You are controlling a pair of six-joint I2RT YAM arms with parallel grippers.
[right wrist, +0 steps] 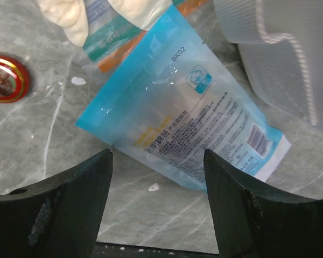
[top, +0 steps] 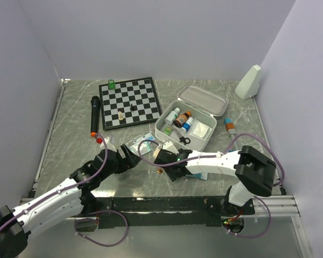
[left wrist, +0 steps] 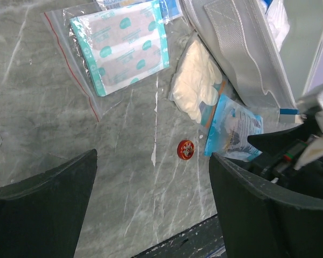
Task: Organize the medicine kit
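Note:
The open medicine box (top: pixel 199 141) holds bottles, scissors and white packets. My right gripper is open, low over a blue printed packet (right wrist: pixel 188 118) in front of the box, with nothing seen between its fingers. My left gripper stands open above bare table, left of the right one. Ahead of it lie a bagged dressing pack (left wrist: pixel 121 43) and cream gloves (left wrist: pixel 194 78) on an orange-edged packet. A red cap (left wrist: pixel 185 149) lies on the table between gloves and front edge.
A chessboard (top: pixel 116 97) and black microphone (top: pixel 95 116) lie back left. A white object (top: pixel 248 83) stands back right, and an orange-banded tool (top: pixel 229 127) lies right of the box. The table's front edge (left wrist: pixel 177 242) is close.

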